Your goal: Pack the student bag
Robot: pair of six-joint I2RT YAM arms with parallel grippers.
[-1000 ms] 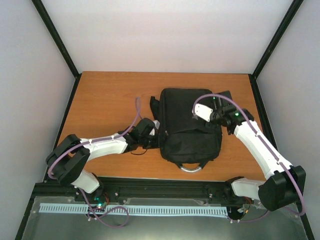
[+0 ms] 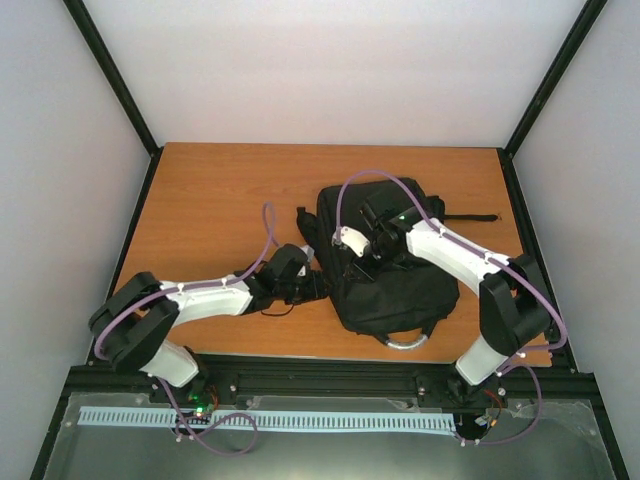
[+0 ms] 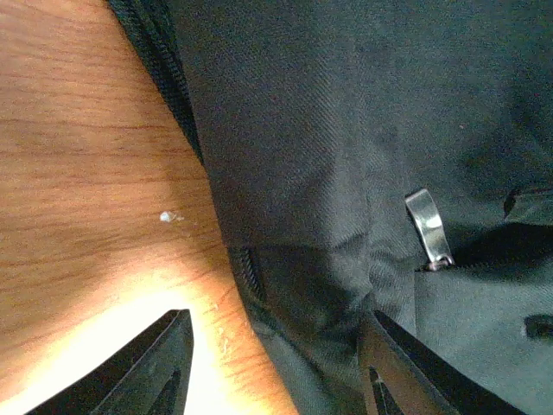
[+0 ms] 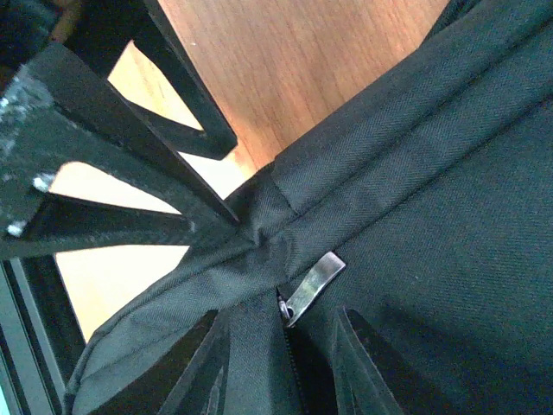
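Observation:
A black backpack [image 2: 400,300] lies flat on the wooden table, its grey-edged handle [image 2: 407,343] toward the front edge. My left gripper is open at the bag's left side, with the right finger [image 3: 389,354] against the dark fabric and bare table showing between the fingers. Over the bag's left part, my right gripper stands part open, its fingers either side of a metal zipper pull [image 4: 315,285]. That pull lies on the fabric, not gripped. From the left wrist, the zipper pull [image 3: 428,226] also shows at the pocket's edge.
One black strap [image 2: 472,217] sticks out to the right of the bag, another [image 2: 307,222] at its upper left. Both arms are close together; the left gripper's fingers [image 4: 173,173] loom in the right wrist view. Table [image 2: 220,190] at the back left is clear.
My right gripper has moved left and down across the bag toward its left side. The bag's handle end has shifted right since about a second ago.

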